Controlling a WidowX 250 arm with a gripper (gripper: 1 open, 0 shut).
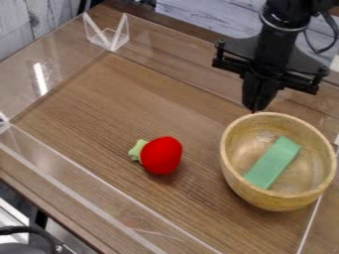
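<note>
My black gripper (257, 97) hangs over the wooden table at the upper right, just above and behind a tan bowl (307, 175). It looks shut, with nothing visible between its fingers. Inside the bowl lies a green rectangular block (273, 162). A red round object (162, 156) with a pale green part sits left of the bowl.
The table (93, 129) is clear just left of the red object. A clear plastic item (106, 32) stands at the back left near the edge. Dark cables or parts lie beyond the lower-left edge.
</note>
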